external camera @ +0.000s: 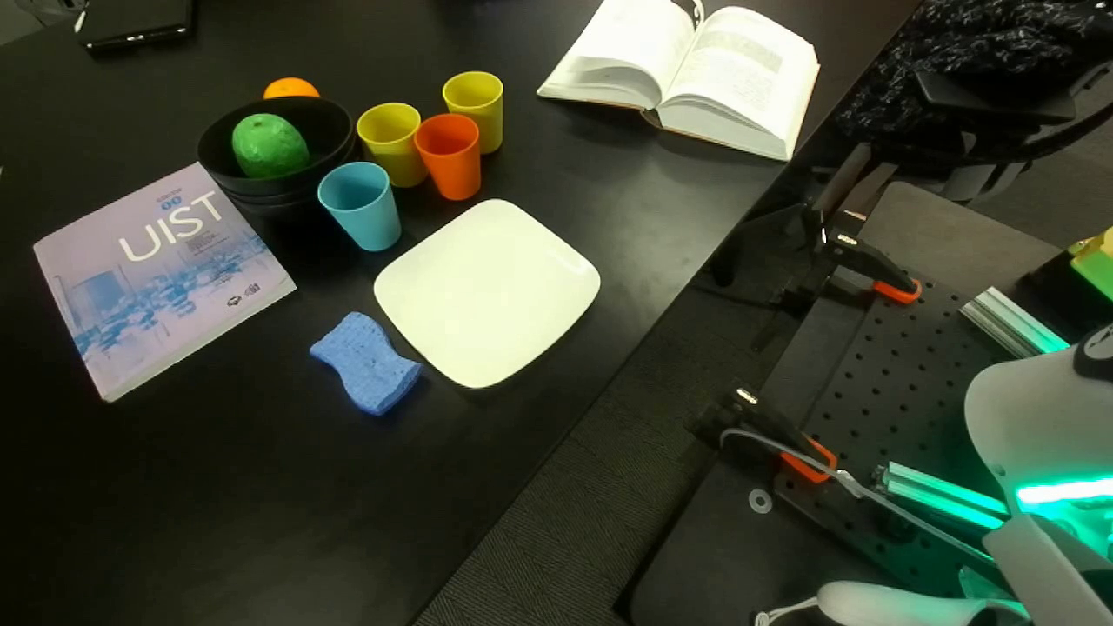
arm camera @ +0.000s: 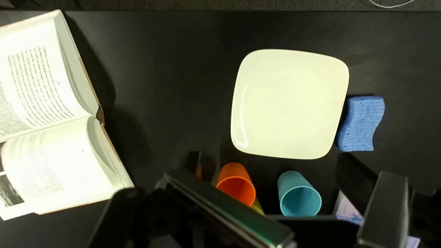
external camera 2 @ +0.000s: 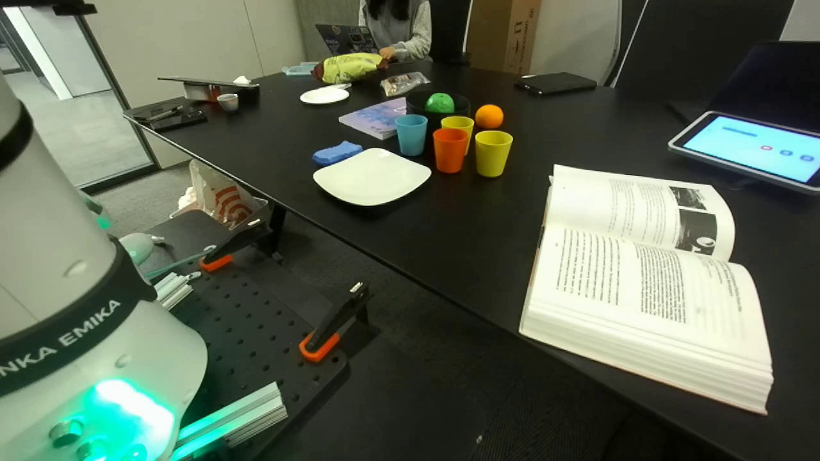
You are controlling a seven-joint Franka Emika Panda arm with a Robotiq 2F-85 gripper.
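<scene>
In the wrist view my gripper is open, its two fingers wide apart and nothing held between them. It hangs above the table, and neither exterior view includes it. Beyond the fingers lies an empty white square plate [external camera: 487, 293], with a blue sponge [external camera: 367, 362] close beside it. A blue cup [external camera: 361, 207], an orange cup [external camera: 450, 156] and two yellow cups [external camera 2: 492, 152] stand upright near the plate. One finger partly covers the cups in the wrist view. Black bowls [external camera: 217, 176] hold a green fruit-like object [external camera: 269, 145].
An orange fruit [external camera 2: 489, 116] sits behind the bowls. A UIST book [external camera: 165, 273] lies flat beside them; an open book [external camera 2: 646, 284] rests near the table edge. Bare table [external camera: 229, 490] surrounds the sponge's near side. A tablet [external camera 2: 749, 148] stands at the far right.
</scene>
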